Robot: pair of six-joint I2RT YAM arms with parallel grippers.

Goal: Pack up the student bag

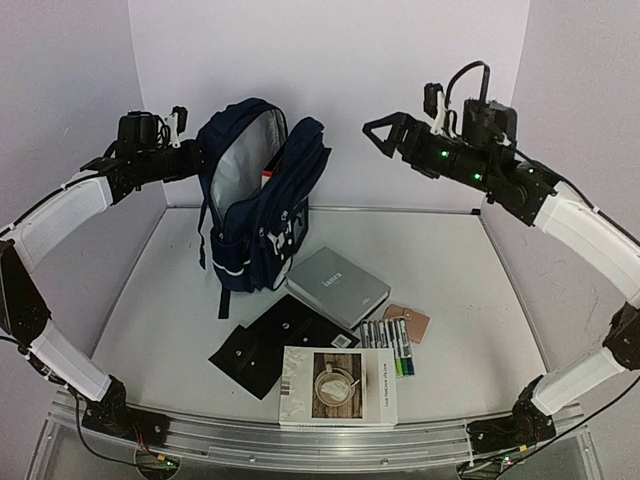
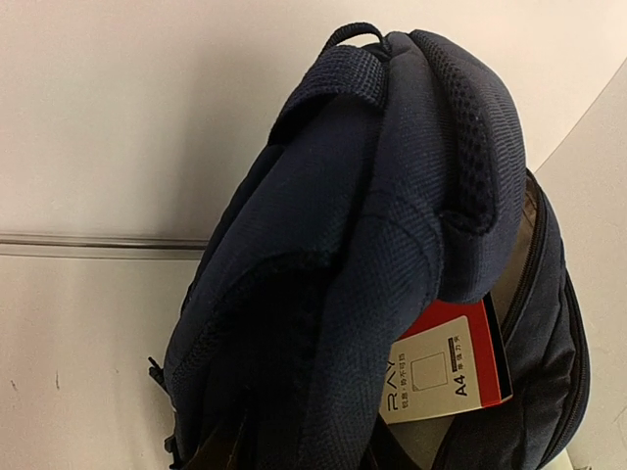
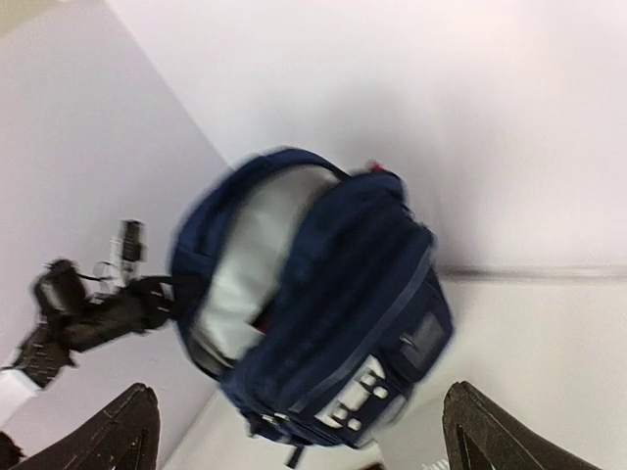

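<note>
A dark blue backpack (image 1: 262, 220) stands upright at the back left, its main compartment gaping with the grey lining showing. Inside is a red and white box (image 2: 446, 367) marked A4, partly hidden by the fabric. At the bag's left upper edge, my left gripper (image 1: 198, 156) is shut on the padded back panel. My right gripper (image 1: 378, 133) hangs in the air to the right of the bag, its fingers spread wide and empty. On the table lie a grey box (image 1: 338, 285), a book with a coffee-cup cover (image 1: 338, 387), several markers (image 1: 390, 340) and a black folder (image 1: 247, 362).
A small pinkish-brown pouch (image 1: 412, 322) lies beside the markers. The right side of the table and its left front are bare. Walls enclose the left, back and right; a metal rail (image 1: 300, 445) runs along the front.
</note>
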